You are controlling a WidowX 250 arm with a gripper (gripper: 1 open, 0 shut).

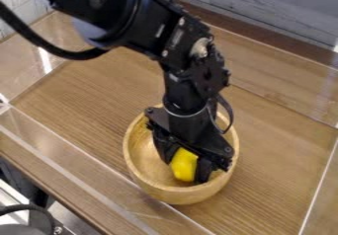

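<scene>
The black robot gripper [188, 150] reaches down into a light wooden bowl [145, 176] in the lower middle of the camera view. A yellow object [184, 164] lies in the bowl between the gripper's dark fingers, partly hidden by them. Whether the fingers are closed on it or only around it is unclear.
The wooden tabletop [79, 91] is clear to the left and right of the bowl. A pale wooden wall runs along the back. Black cables show at the lower left, beyond the table's edge.
</scene>
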